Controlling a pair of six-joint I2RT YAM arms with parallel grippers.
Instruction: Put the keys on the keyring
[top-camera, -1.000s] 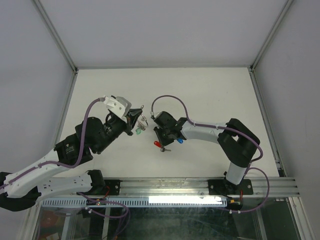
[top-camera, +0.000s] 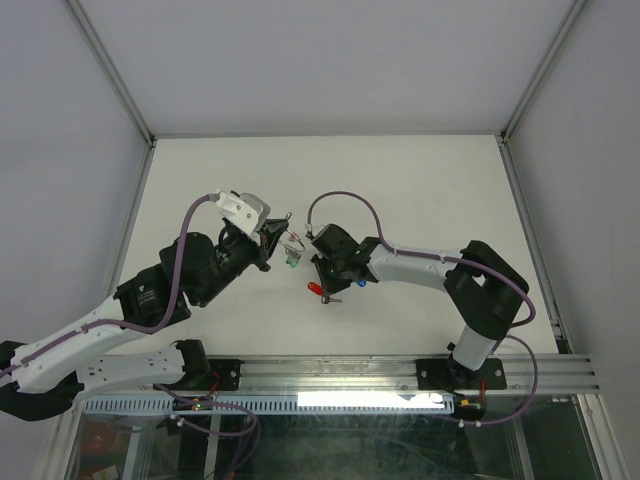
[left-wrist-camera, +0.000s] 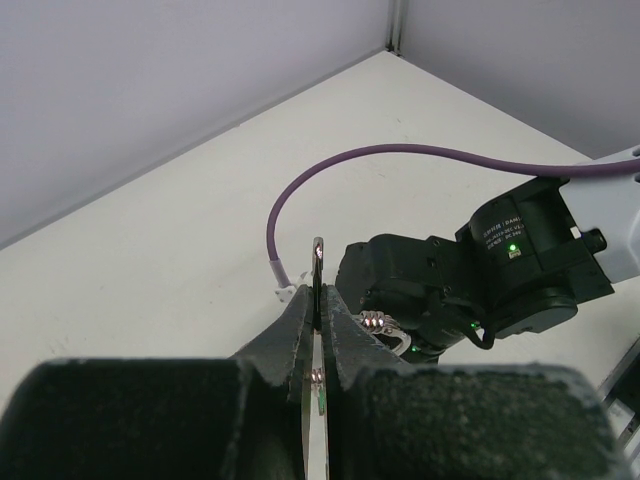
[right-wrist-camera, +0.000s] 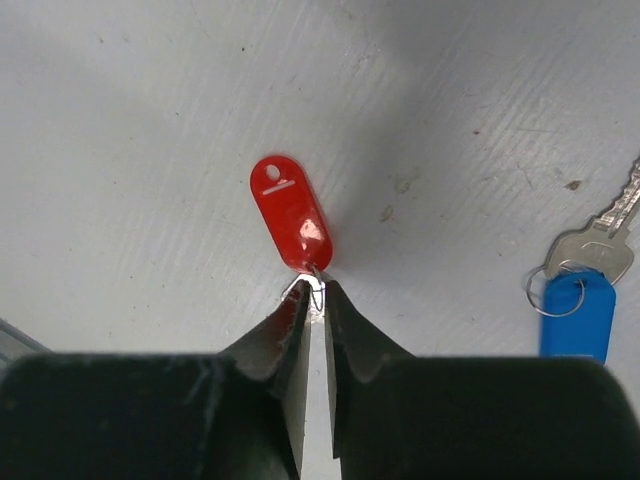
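A silver keyring (left-wrist-camera: 318, 258) stands up from between the fingertips of my left gripper (top-camera: 283, 226), which is shut on it. Below hang a coiled metal piece (left-wrist-camera: 376, 321) and a green tag (top-camera: 293, 260). My right gripper is low over the table, its fingers a little apart. The red tag (right-wrist-camera: 291, 208) lies flat just ahead of them, its thin ring (right-wrist-camera: 319, 284) between the fingertips, and its key is mostly hidden by the fingers. Beside it, a silver key (right-wrist-camera: 590, 250) with a blue tag (right-wrist-camera: 578, 318) rests on the table.
The white table (top-camera: 420, 180) is clear at the back and right. My right arm's purple cable (left-wrist-camera: 420, 149) arches close to the left gripper. A metal rail (top-camera: 330, 375) runs along the table's front edge.
My left gripper has shifted slightly right, and the green tag has swung right with it. The right arm has moved only slightly right. The red tag stays where it was.
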